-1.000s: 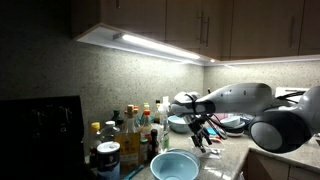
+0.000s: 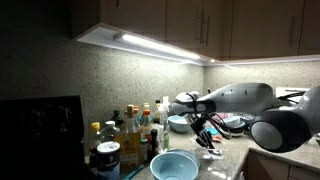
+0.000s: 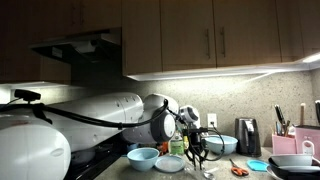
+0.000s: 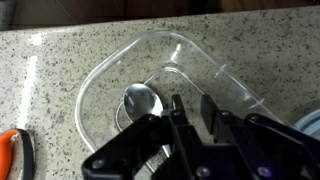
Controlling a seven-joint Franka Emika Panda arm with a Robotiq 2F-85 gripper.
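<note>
A clear plastic container [image 4: 100,72] with rounded corners spreads under my gripper in the wrist view. Inside its outline lies a metal spoon [image 4: 142,101], left of the fingertips, its handle running down toward the dark gripper body. My two fingers stand close together with a narrow gap, over the container's area. What sits between them does not show clearly, and the container's near side is hidden. From the second exterior view, the gripper [image 3: 196,158] points down low over the counter, with something pale [image 3: 208,175] just beneath it.
An orange-handled tool [image 4: 9,150] lies left of the container. A light-blue bowl [image 2: 175,165] and a plate [image 3: 171,163] stand near the arm; bottles [image 2: 130,135] line the wall. Another bowl [image 3: 222,145] is behind, and a pink utensil holder [image 3: 304,137] stands farther right.
The gripper sits more closed over the pale item than a second ago. Otherwise the scene looks the same.
</note>
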